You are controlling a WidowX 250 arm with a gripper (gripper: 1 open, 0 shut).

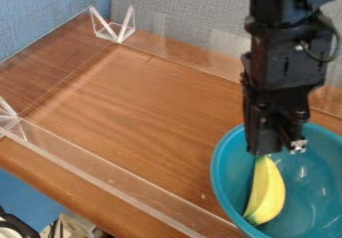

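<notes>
A yellow banana (266,194) lies in a teal bowl (227,158) at the lower right, tilted along the bowl's left side. My black gripper (271,143) hangs over the back of the bowl, just above the banana's upper tip. It appears shut, with nothing visible between its fingers, though its tips are small and dark in this view.
Bare wooden table (134,102) fills the left and middle. Clear plastic strips run along its front and back edges, with clear plastic corner pieces (112,27) at the back left and at the left edge. A grey wall stands behind.
</notes>
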